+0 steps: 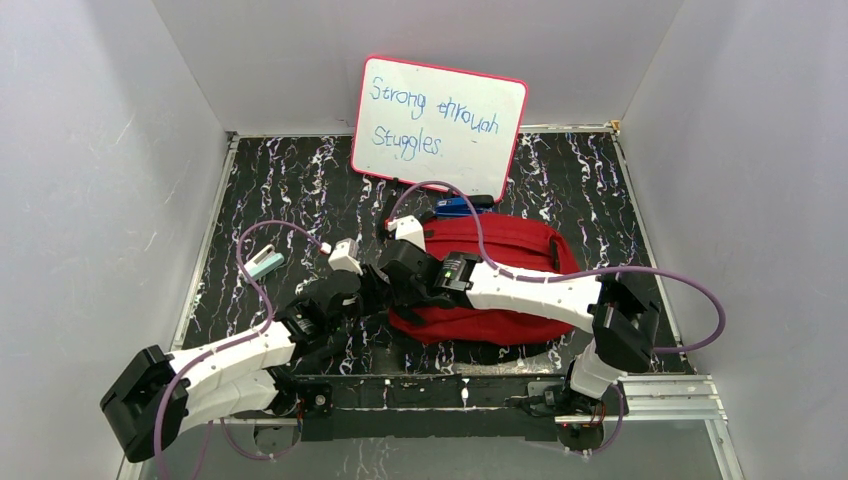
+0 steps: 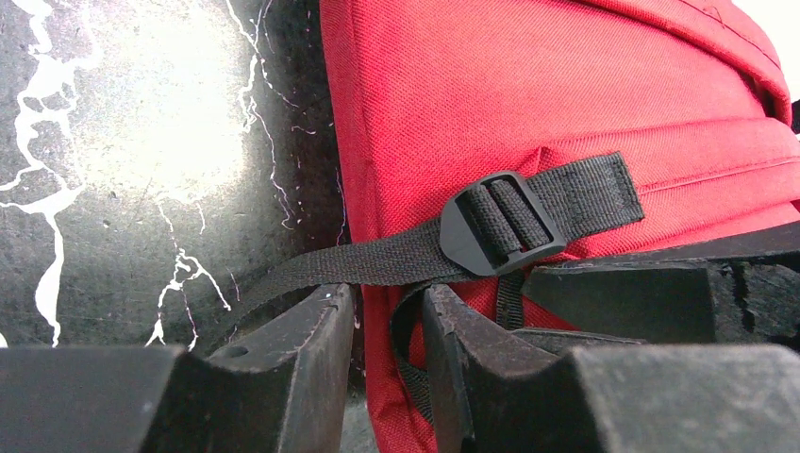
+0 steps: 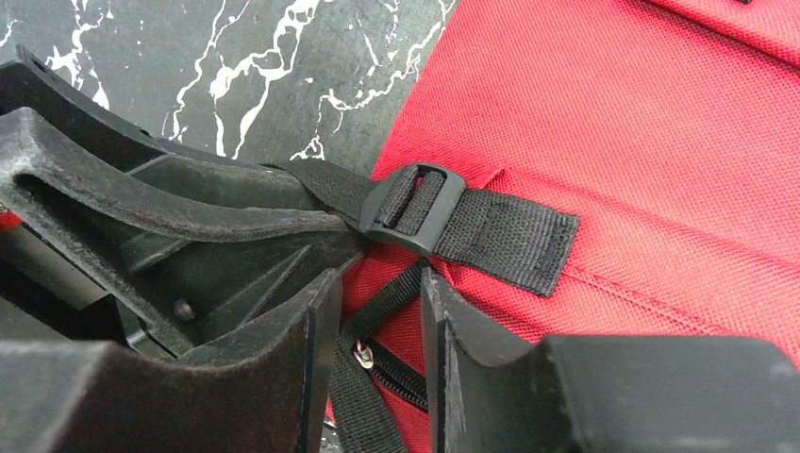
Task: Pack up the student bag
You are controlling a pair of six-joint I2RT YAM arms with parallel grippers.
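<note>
The red bag (image 1: pixel 500 240) lies on the dark marbled table, partly covered by both arms. A black strap (image 2: pixel 368 258) with a plastic buckle (image 2: pixel 500 224) crosses its edge. My left gripper is part open at that edge, the strap running just beyond its fingertips; nothing is clearly clamped. My right gripper stands open over the bag, with the zipper pull (image 3: pixel 364 356) and a length of black webbing (image 3: pixel 368 401) visible in its finger gap. Both grippers are close together at the bag's left side, their tips hidden in the top view.
A whiteboard (image 1: pixel 440 120) with handwriting leans at the back. A blue object (image 1: pixel 455 207) lies behind the bag, and a pale teal item (image 1: pixel 264 264) sits on the left. The table's back left and right edge are clear.
</note>
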